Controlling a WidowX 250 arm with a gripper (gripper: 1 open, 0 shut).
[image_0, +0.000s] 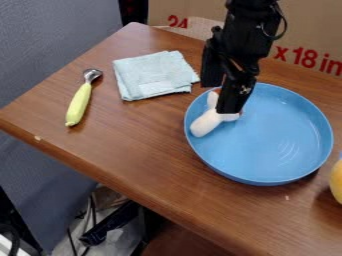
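Observation:
My black gripper hangs over the left part of a blue plate, its fingertips down at a white object with some red on it that lies on the plate. The gripper hides part of that object, and I cannot tell whether the fingers are closed on it.
A folded pale cloth lies left of the plate. A yellow-handled scoop rests near the table's left edge, and a yellow object is cut off at the right. A cardboard box stands behind. The table's front left is clear.

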